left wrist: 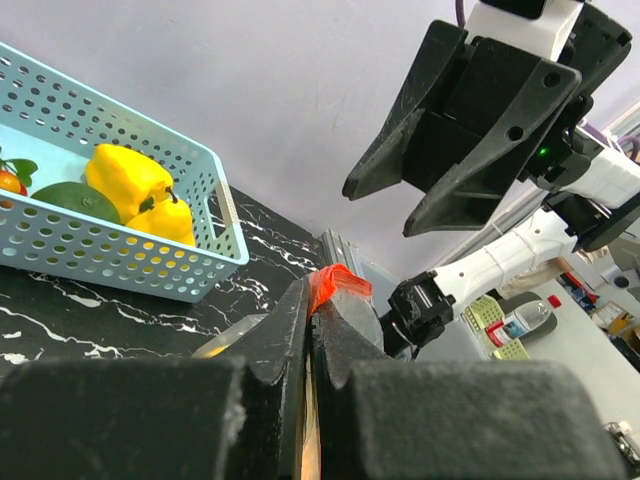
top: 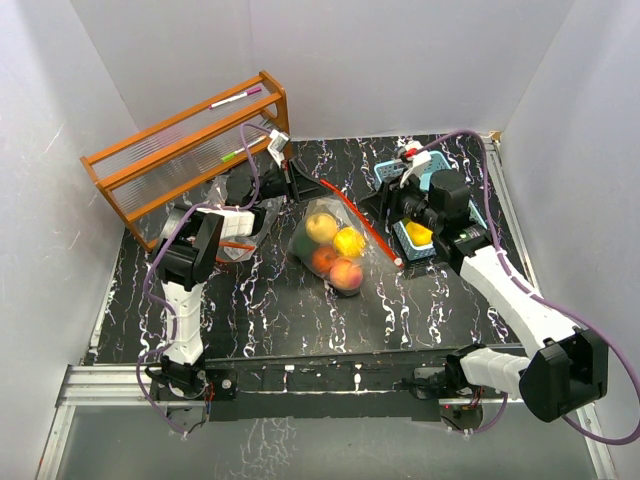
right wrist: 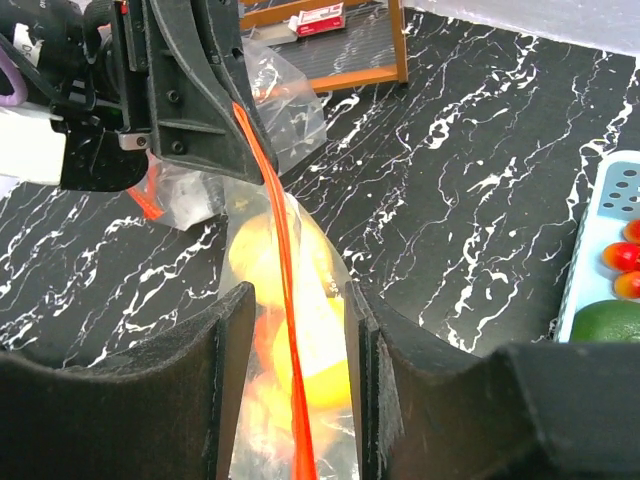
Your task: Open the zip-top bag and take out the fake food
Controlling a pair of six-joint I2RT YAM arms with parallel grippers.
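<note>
A clear zip top bag (top: pixel 330 250) with a red seal strip (top: pixel 365 225) holds several fake fruits, among them a yellow one (top: pixel 349 241) and a peach (top: pixel 346 273). My left gripper (top: pixel 315 188) is shut on the upper end of the bag's red top, which pokes out between the fingertips in the left wrist view. The strip runs taut down toward the lower right. My right gripper is open above the strip and bag; in the left wrist view it hangs in the air at upper right, nothing between its fingers.
A light blue basket (top: pixel 470 200) of fake vegetables stands at the back right. A wooden rack (top: pixel 190 120) is at the back left, with another plastic bag with red strips (right wrist: pixel 180 190) before it. The dark marble table is free at the front.
</note>
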